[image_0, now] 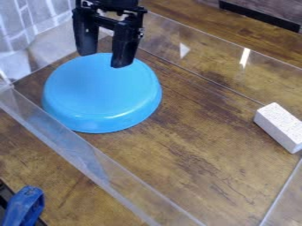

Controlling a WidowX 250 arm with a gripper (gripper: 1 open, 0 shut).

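The black gripper (pixel 104 53) hangs at the top left, above the back part of a round blue disc (pixel 99 95), its two dark fingers pointing down and standing apart with a gap between them. I see nothing held between them. The disc lies flat on a brown wood-patterned floor inside a clear-walled enclosure.
A white speckled block (pixel 281 127) lies at the right edge. A dark blue object (pixel 21 208) is at the bottom left, outside the clear wall. The floor to the right of the disc is otherwise clear. Crumpled clear or white material (pixel 21 31) is at the top left.
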